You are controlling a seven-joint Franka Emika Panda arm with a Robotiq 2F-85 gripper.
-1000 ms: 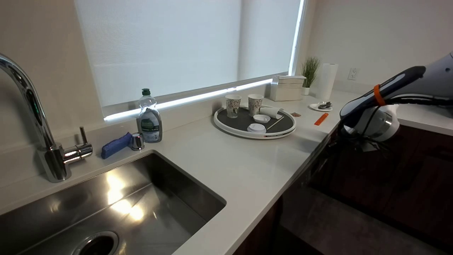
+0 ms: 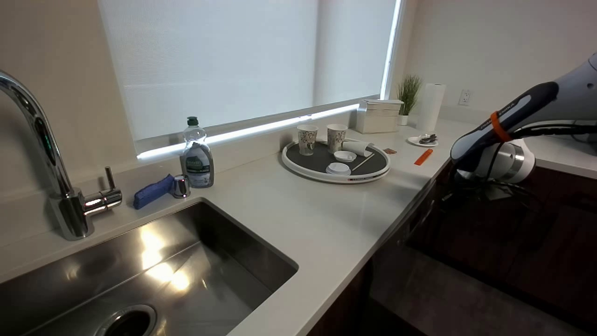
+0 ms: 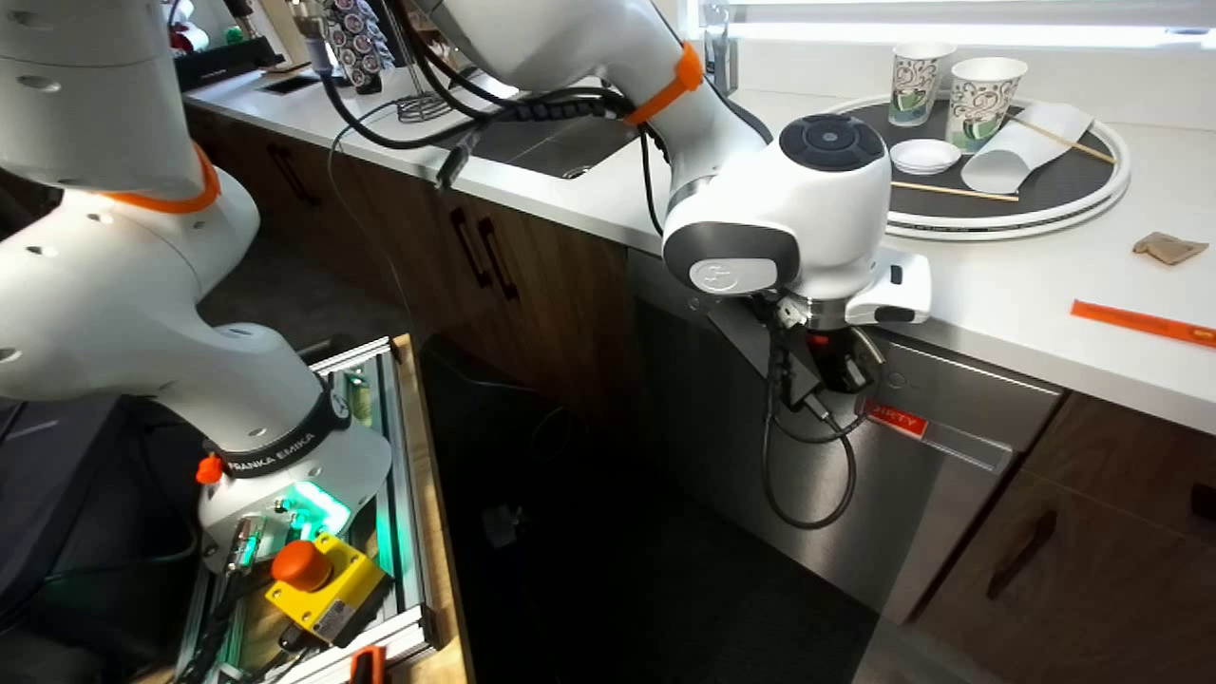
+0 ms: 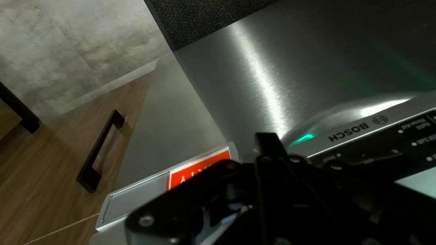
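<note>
My gripper shows shut in the wrist view, with nothing visible between its fingers. Its tips are in front of the stainless steel dishwasher, close to the end of a red sign fixed to the door. Beyond the tips lie the BOSCH lettering and a black control strip with buttons. In exterior view 2 the gripper hangs below the counter edge beside the sign, partly hidden by cables. Whether the fingertips touch the door cannot be told. Exterior view 1 hides them in the dark behind cables.
Along the back runs the white counter, just beside my wrist. On it rests a round tray with paper cups, plus an orange strip. A wooden cabinet with a black handle adjoins the dishwasher. Open floor lies below.
In exterior view 1 my arm and wrist have shifted slightly to the right, away from the counter edge. The things on the counter stay put.
</note>
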